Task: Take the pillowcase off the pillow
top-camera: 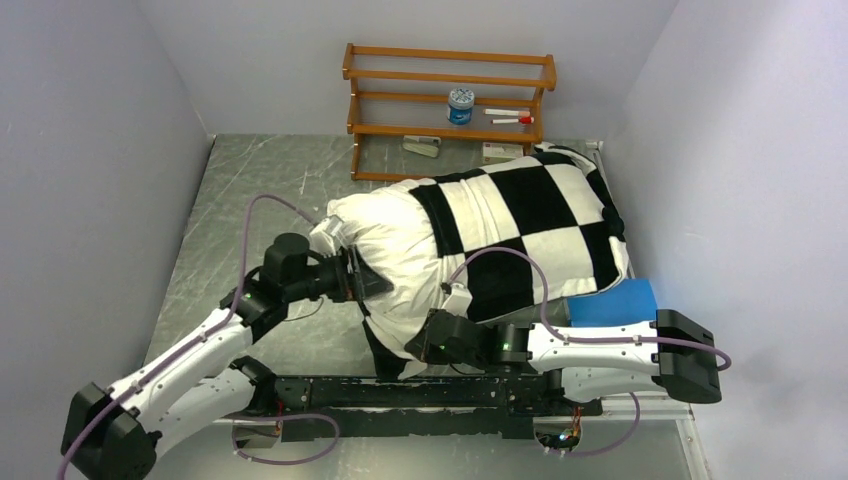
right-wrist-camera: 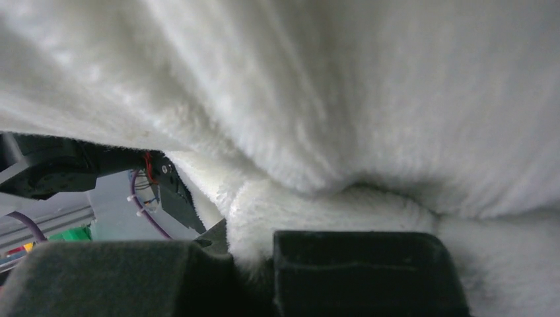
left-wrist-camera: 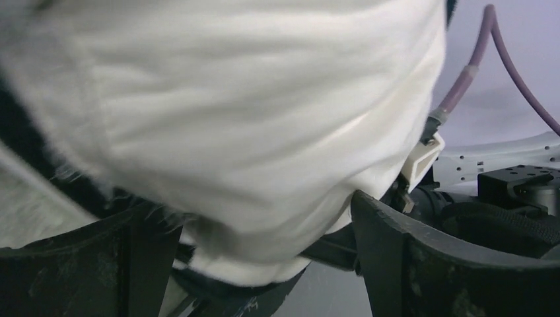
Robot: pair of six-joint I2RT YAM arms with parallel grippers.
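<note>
The black-and-white checked pillowcase (top-camera: 530, 205) covers the right part of the pillow, and its edge hangs at the near left corner. Plain white pillow fabric (top-camera: 385, 235) bulges out at the left end. My left gripper (top-camera: 372, 287) is at that end, its fingers spread around loose white cloth (left-wrist-camera: 264, 152) without closing on it. Near the front table edge my right gripper (top-camera: 425, 345) is shut on fuzzy white cloth (right-wrist-camera: 317, 211), which bunches between and above its fingers. Folds hide most of the pillow's near corner.
A wooden rack (top-camera: 450, 130) with a blue jar (top-camera: 460, 106) and markers stands behind the pillow. A blue box (top-camera: 612, 303) sits at the right, close to the right arm. The grey table (top-camera: 250, 190) is clear on the left.
</note>
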